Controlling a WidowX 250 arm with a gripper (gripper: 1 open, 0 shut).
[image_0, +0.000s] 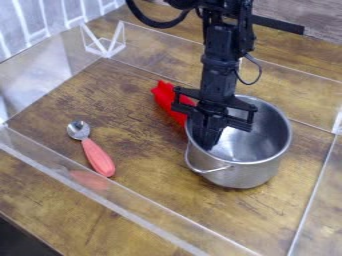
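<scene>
My black gripper (206, 122) reaches down at the left rim of a large steel pot (249, 156) on the wooden table, its lower part partly inside the pot. Nothing clearly shows between its fingers, which are shut as far as can be seen. A red object (168, 99) lies just left of the pot, partly hidden behind the gripper and pot.
A spoon with a pink handle (95, 158) lies on the left part of the table (94, 205). Clear acrylic walls run along the left and front. The middle-left of the table is bare except for the spoon.
</scene>
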